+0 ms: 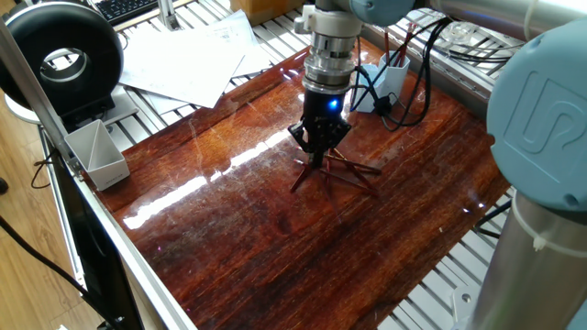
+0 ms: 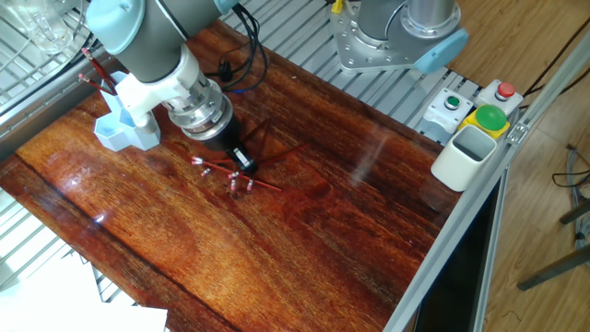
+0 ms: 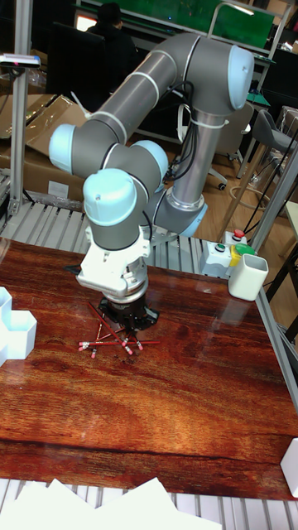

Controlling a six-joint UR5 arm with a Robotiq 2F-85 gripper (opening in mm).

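Note:
A loose, crossing pile of thin red sticks [image 1: 353, 166] with silvery-white ends lies on the glossy wooden table [image 1: 248, 247]. In the second view, the ends of several sticks [image 2: 267, 186] fan out beside the fingers. My black gripper [image 1: 317, 161] points down into the middle of this pile, its tips low among the sticks. From the third side the gripper [image 3: 132, 329] hides part of the heap [image 3: 98, 343]. The fingertips are small and dark here, so whether a stick is between them does not show.
Pale blue hexagonal holders [image 2: 126, 129] with a few red sticks stand by the table's edge, cables hanging close. A white open box [image 1: 97, 154] sits at one corner, a white cup [image 3: 248, 277] at another. Much of the wooden surface is bare.

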